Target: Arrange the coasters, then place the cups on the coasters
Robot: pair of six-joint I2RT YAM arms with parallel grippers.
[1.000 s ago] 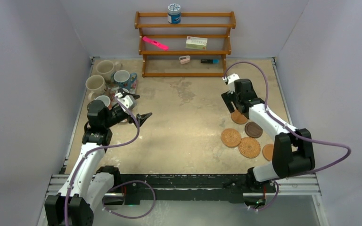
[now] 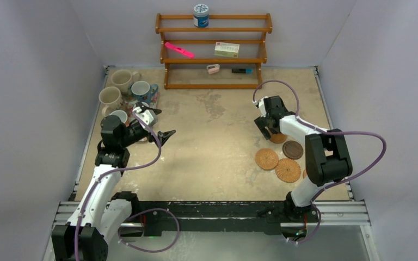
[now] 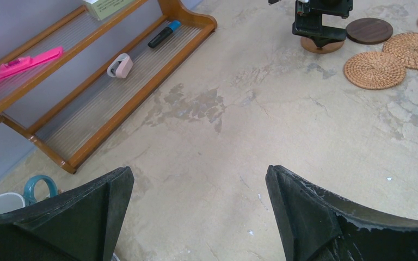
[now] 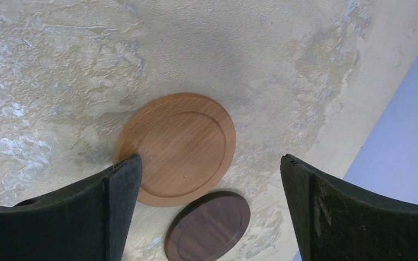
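Several cups stand grouped at the table's far left: two cream mugs (image 2: 110, 97) and a white-rimmed cup with a blue handle (image 2: 141, 89), among others. The blue-handled cup (image 3: 2, 205) shows at the left edge of the left wrist view. My left gripper (image 2: 167, 123) is beside this group, open and empty over bare table. On the right, my open right gripper hovers low above a light wooden coaster (image 4: 182, 144), its left finger overlapping the rim. A dark round coaster (image 4: 209, 225) lies close by. Woven coasters (image 2: 266, 158) lie nearer the front.
A wooden rack (image 2: 212, 60) at the back holds a blue-and-white jar (image 2: 201, 16), a pink item (image 2: 179, 50), a small box (image 2: 227, 49) and a dark marker (image 2: 241, 70). The middle of the table is bare.
My right gripper has come down and slightly toward the front, closer over the light wooden coaster. The left arm and the cups stay where they were.
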